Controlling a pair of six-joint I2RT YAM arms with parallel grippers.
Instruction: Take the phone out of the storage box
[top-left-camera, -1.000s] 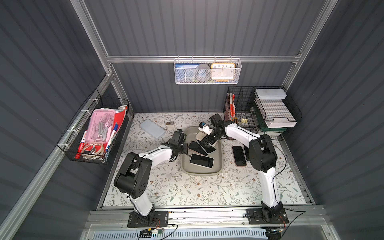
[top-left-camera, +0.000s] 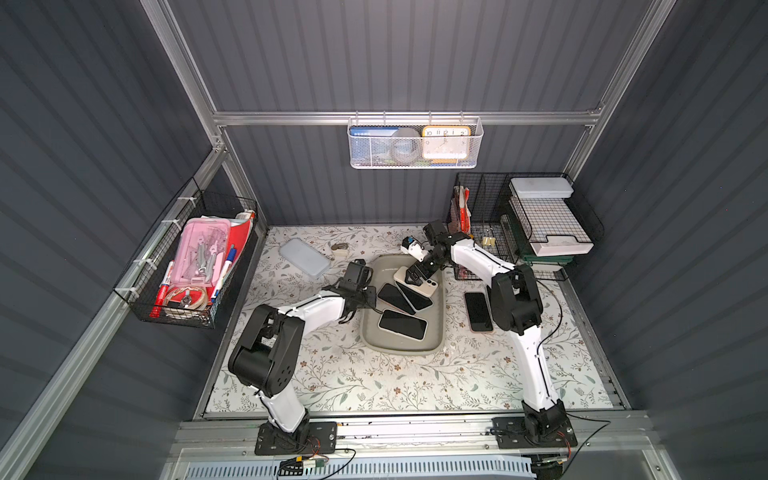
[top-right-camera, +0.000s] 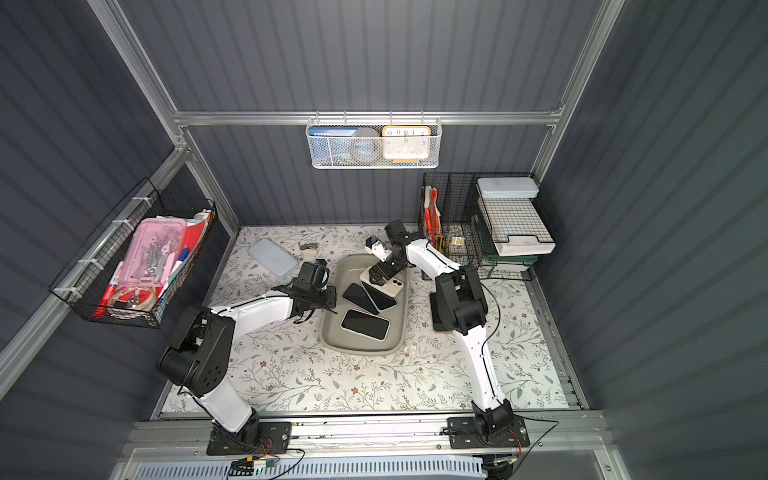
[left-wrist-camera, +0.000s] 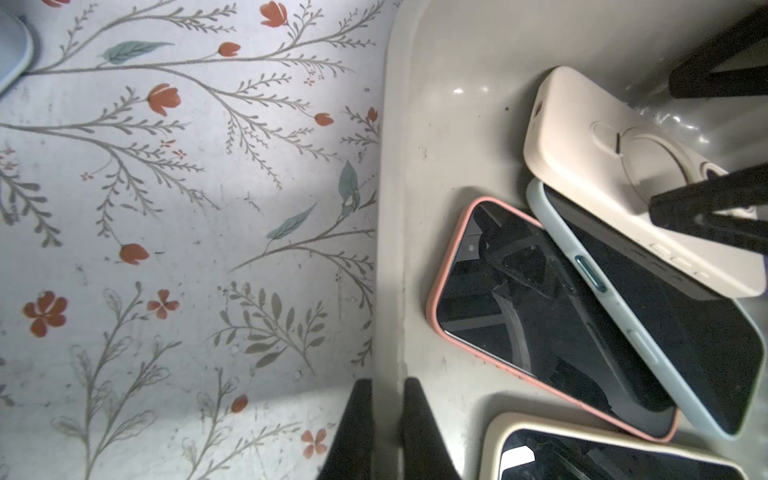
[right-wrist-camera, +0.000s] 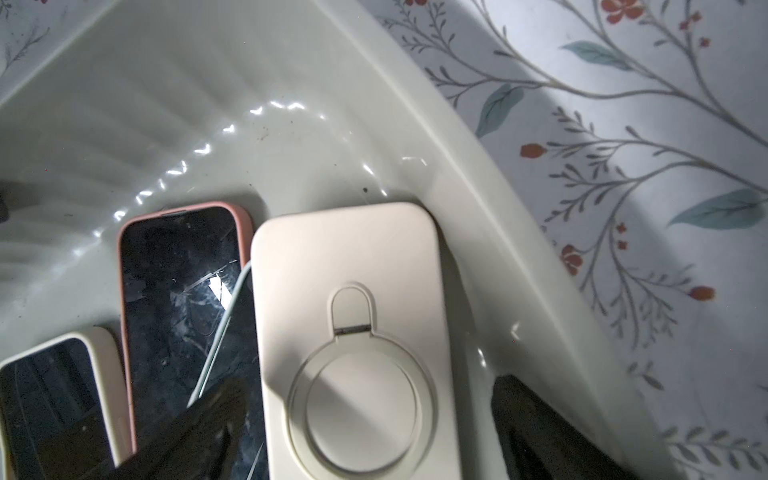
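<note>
The grey storage box (top-left-camera: 376, 340) holds several phones: a cream-cased one (right-wrist-camera: 348, 248) lying face down, a light-blue-cased one (left-wrist-camera: 688, 344), a pink-cased one (left-wrist-camera: 512, 296) and a white-cased one (top-left-camera: 403, 324). My left gripper is shut on the box's left rim. My right gripper is open above the cream phone, its fingertips on either side of it in the right wrist view; whether they touch it I cannot tell.
A phone (top-left-camera: 478, 312) lies right of the box. A translucent lid (top-left-camera: 304, 256) is at back left. Wire baskets stand at back right (top-left-camera: 552, 232) and hang on the left (top-left-camera: 200, 312). The front table is clear.
My right gripper has shifted slightly and its wrist has risen a little. The box and its phones sit slightly lower in view than a second ago. My left arm looks unmoved.
</note>
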